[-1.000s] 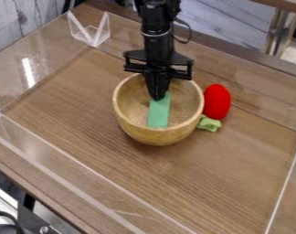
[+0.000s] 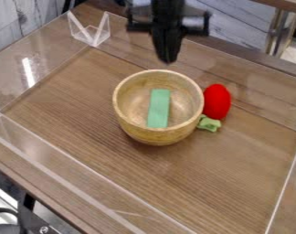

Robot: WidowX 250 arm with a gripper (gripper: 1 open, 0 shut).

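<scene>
A wooden bowl (image 2: pixel 129 91) sits mid-table with a green bar (image 2: pixel 159 109) lying inside it. My gripper (image 2: pixel 161 46) is raised above and behind the bowl at the top of the view, motion-blurred; whether its fingers are open or shut cannot be made out, and nothing shows held.
A red object (image 2: pixel 216 99) and a small light-green piece (image 2: pixel 209 123) lie right of the bowl. A clear plastic holder (image 2: pixel 89 27) stands at the back left. The table (image 2: pixel 65 137) is bare at left and front.
My gripper has risen from inside the bowl at the green bar to above and behind it. The bar remains in the bowl.
</scene>
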